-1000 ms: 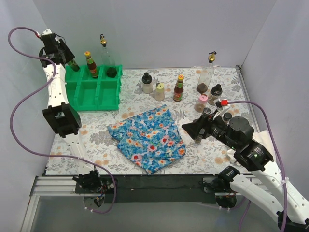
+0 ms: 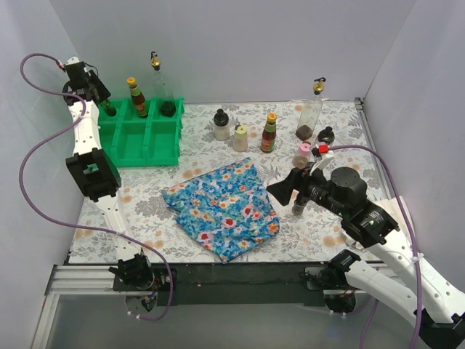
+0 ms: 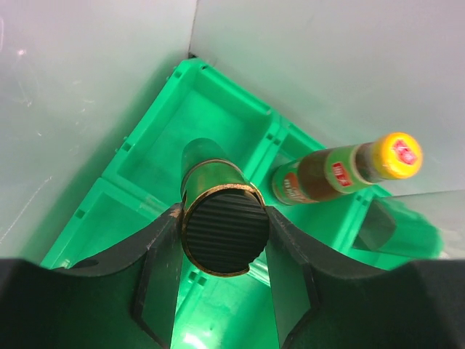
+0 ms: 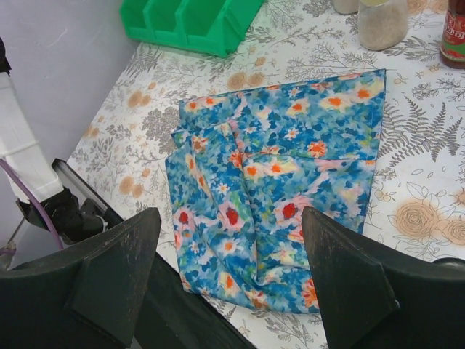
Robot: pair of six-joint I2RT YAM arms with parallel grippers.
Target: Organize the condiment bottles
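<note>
In the left wrist view, my left gripper is shut on the black cap of a green bottle (image 3: 214,171), which reaches down into the back-left compartment of the green rack (image 3: 109,171). Whether its base touches the floor I cannot tell. Beside it a brown sauce bottle with a yellow cap (image 3: 312,178) leans in the neighbouring compartment. A glass bottle with a gold spout (image 2: 166,102) stands in the back-right one. My right gripper (image 2: 280,193) is open over the right of the table, by a small dark-capped jar (image 2: 299,203); between its fingers the right wrist view shows only background.
Along the back stand a black-capped jar (image 2: 221,127), a yellow-capped shaker (image 2: 240,138) and a sauce bottle (image 2: 269,134). Further right are a tall spout bottle (image 2: 309,116) and a pink-capped jar (image 2: 303,154). A blue floral cloth (image 2: 225,211) covers the table's middle. The rack's front compartments are empty.
My left gripper has shifted slightly downward in the top view, the green bottle with it. My right gripper has moved a little left and up, still empty.
</note>
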